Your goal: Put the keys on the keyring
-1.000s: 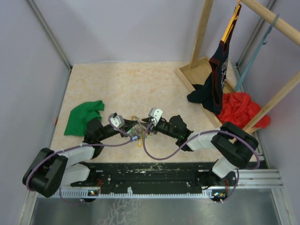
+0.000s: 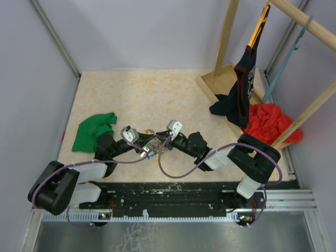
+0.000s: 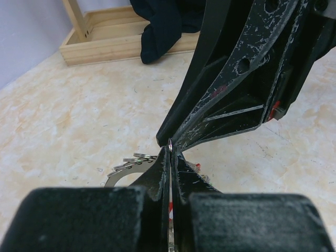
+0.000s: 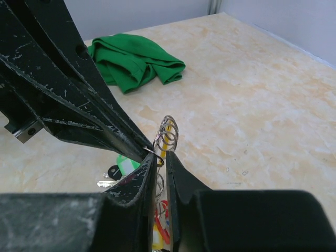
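My two grippers meet over the middle of the table. My left gripper is shut, with a thin metal ring (image 4: 159, 157) at its fingertips. My right gripper has its fingertips at the same ring, slightly apart; whether they grip it is unclear. Below and behind hang or lie several coiled rings (image 4: 168, 131) and keys (image 4: 126, 166) with coloured tags, largely hidden by the fingers; which keys are on which ring I cannot tell.
A green cloth (image 2: 92, 131) lies at the left. A wooden rack (image 2: 215, 84) with dark fabric and a red cloth (image 2: 273, 123) stands at the right. The back middle of the table (image 2: 142, 94) is clear.
My right arm has shifted slightly, its rear part leftward in the top view. My left arm is nearly still, and both grippers remain together.
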